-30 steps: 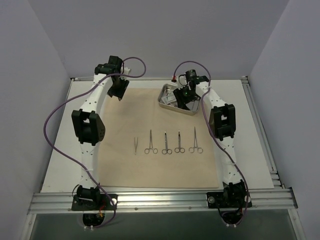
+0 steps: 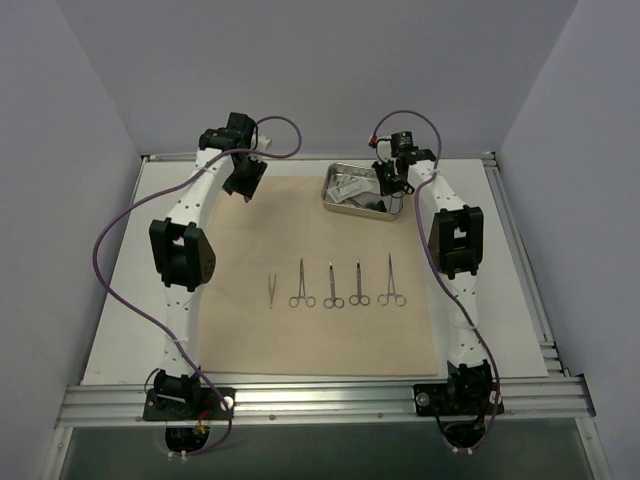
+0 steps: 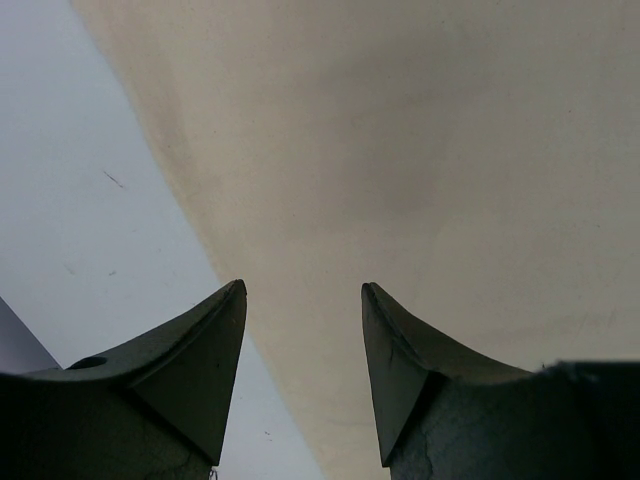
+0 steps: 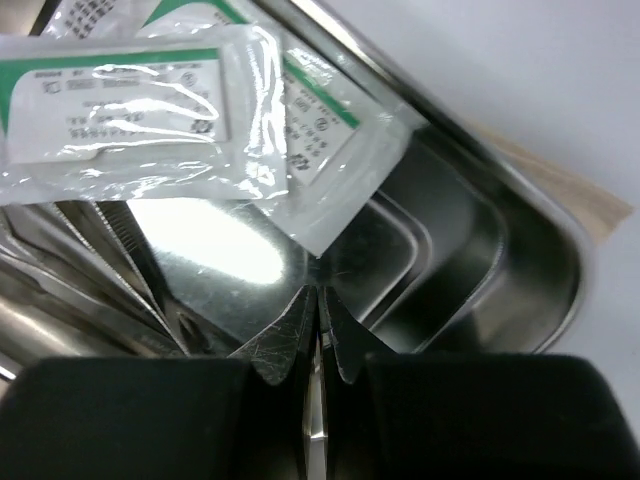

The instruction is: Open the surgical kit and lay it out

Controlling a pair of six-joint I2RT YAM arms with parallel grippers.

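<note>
In the top view the steel tray (image 2: 345, 208) stands at the back, right of centre. My right gripper is over the tray's right part, shut, its fingertips meeting with nothing between them. To their left in the right wrist view lie tweezers (image 4: 120, 265) inside the tray, apart from the fingers and partly covered by a clear packet with a green stripe (image 4: 140, 115). A second sealed packet (image 4: 335, 150) lies beneath it. My left gripper is open and empty above the back left of the beige cloth (image 3: 420, 180).
Laid out in a row on the cloth are tweezers (image 2: 272, 290) and several scissor-handled instruments, among them the rightmost one (image 2: 391, 283) and a left one (image 2: 302, 285). The cloth between this row and the tray is bare.
The tweezers in the tray were missed by my right gripper, whose fingers closed without catching them. My right gripper has moved right. The tray has shifted slightly to the right. My left arm has moved a little to the right, still open.
</note>
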